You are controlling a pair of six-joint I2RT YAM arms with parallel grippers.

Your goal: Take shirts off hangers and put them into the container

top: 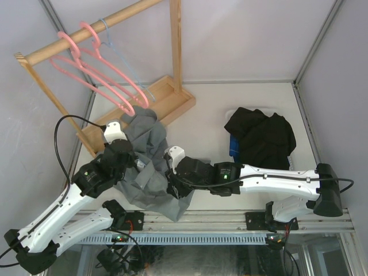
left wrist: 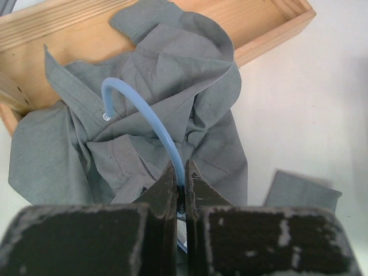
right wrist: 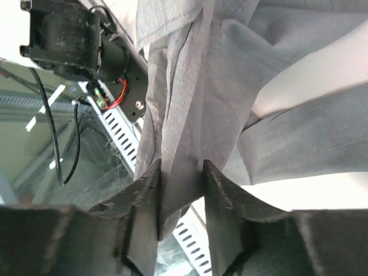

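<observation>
The grey shirt [top: 150,183] lies rumpled below the rack and partly over its wooden base. In the left wrist view my left gripper is shut on the blue hanger [left wrist: 150,118], its hook curving up in front of the grey shirt [left wrist: 164,75]. Most of the hanger's body is hidden below the fingers. In the right wrist view, a fold of the shirt [right wrist: 187,123] passes between the fingers of my right gripper, which stand apart. Whether both fingers touch the cloth is unclear.
Two pink hangers [top: 98,77] and another light-blue hanger [top: 122,57] hang from the wooden rail [top: 123,14], above the shirt. At right, black cloth [top: 261,138] is piled on a container. Bare table lies between that pile and the shirt.
</observation>
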